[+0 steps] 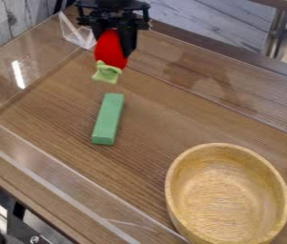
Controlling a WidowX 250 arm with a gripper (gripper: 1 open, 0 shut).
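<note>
My gripper, dark and at the top centre of the camera view, is shut on a red object with a pale green part hanging at its lower end. It is held toward the back of the wooden table. A green block lies lengthwise on the table below it.
A large yellow bowl sits at the front right. The wooden table is clear at the back right and the left. A pale raised edge runs along the back.
</note>
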